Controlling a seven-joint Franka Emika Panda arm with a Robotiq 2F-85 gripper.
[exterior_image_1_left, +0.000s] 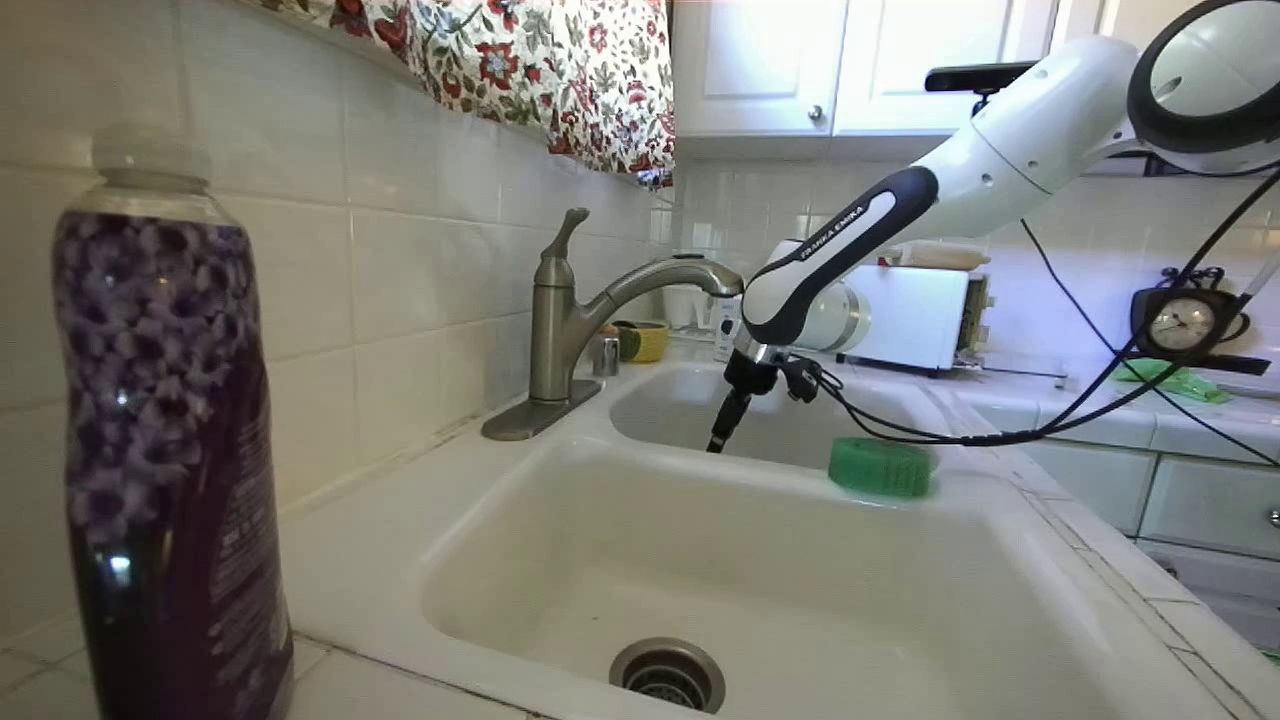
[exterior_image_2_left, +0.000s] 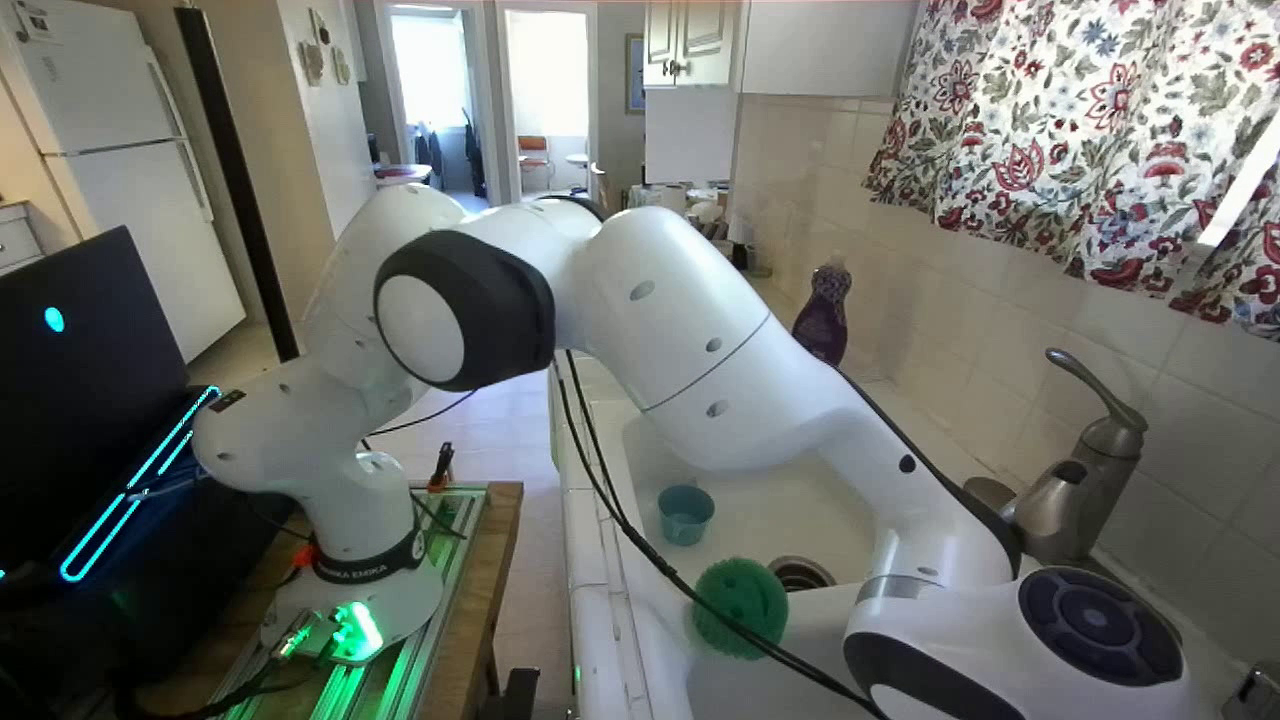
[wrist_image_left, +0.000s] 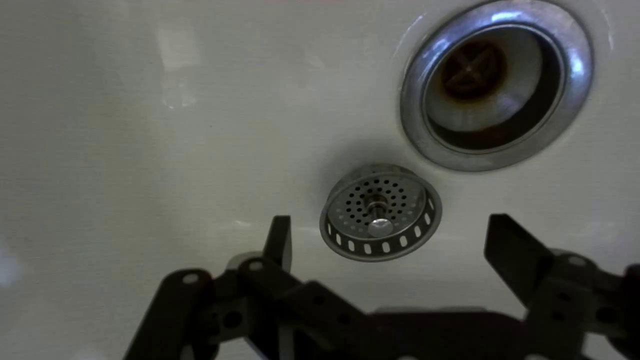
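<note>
My gripper is open, its two dark fingers wide apart with nothing held between them. In the wrist view a round metal sink strainer (wrist_image_left: 384, 210) with a centre knob lies tilted on the white basin floor, below and framed by the fingers. Up and to the right of it is the uncovered drain (wrist_image_left: 498, 84), a metal ring around a dark hole. Exterior view 1 has the gripper (exterior_image_1_left: 716, 446) pointing down into the far basin (exterior_image_1_left: 672, 402); the strainer is hidden there behind the basin wall.
A green scrubber (exterior_image_1_left: 879, 467) sits on the divider between the basins. The faucet (exterior_image_1_left: 558, 324) rises close by the arm. A purple bottle (exterior_image_1_left: 168, 444) stands at the near corner. In the near basin is a blue cup (exterior_image_2_left: 685, 515). Cables hang along the arm.
</note>
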